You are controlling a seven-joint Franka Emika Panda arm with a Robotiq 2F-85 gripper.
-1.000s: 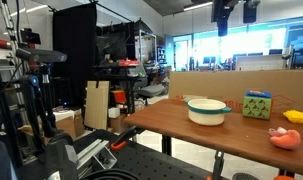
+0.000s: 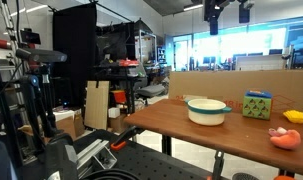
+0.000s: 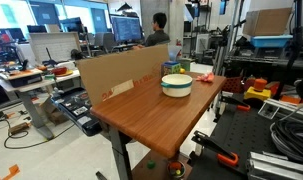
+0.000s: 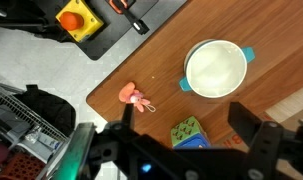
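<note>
A white round pot with a teal rim and handles (image 2: 208, 113) stands on the wooden table, and in the wrist view the pot (image 4: 215, 70) looks empty. To its right in exterior view 1 is a green and blue block-like box (image 2: 257, 106). A pink soft toy (image 2: 285, 139) lies near the front edge, and a yellow object (image 2: 294, 117) sits at the far right. High above the table hangs my gripper (image 2: 228, 27), open and holding nothing. In the wrist view, the box (image 4: 189, 133) and the pink toy (image 4: 134, 96) show between its dark fingers.
A tall brown board (image 3: 129, 73) runs along one side of the table (image 3: 161, 120). A yellow box with a red-orange button (image 4: 77, 19) lies off the table. Bare tabletop stretches beside the pot. Someone (image 3: 158, 30) sits in the background.
My gripper has shifted slightly to the left in exterior view 1, staying high above the table. The objects on the table have not moved.
</note>
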